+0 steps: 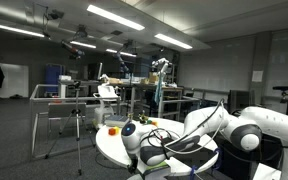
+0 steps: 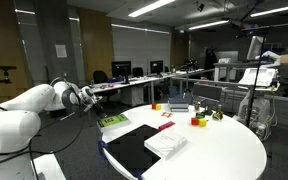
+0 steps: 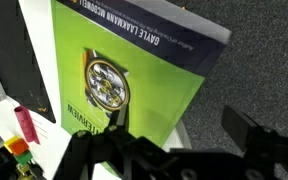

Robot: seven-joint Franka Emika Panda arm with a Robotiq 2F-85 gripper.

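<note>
A green book (image 3: pixel 144 70) with an author's name along one edge and a round metallic picture on its cover fills the middle of the wrist view. In exterior view 2 the same book (image 2: pixel 113 121) lies at the near-left edge of the white table. One end of it appears to reach past the table edge over dark floor. My gripper is open above the book's edge, its fingers apart with nothing held. In exterior view 1 the arm hides most of the book.
A black flat panel (image 2: pixel 139 152) and a white box (image 2: pixel 167 145) lie beside the book. Farther along are a red object (image 2: pixel 166 126) and coloured blocks (image 2: pixel 198 122). A tripod (image 1: pixel 79 130) stands on the floor off the table.
</note>
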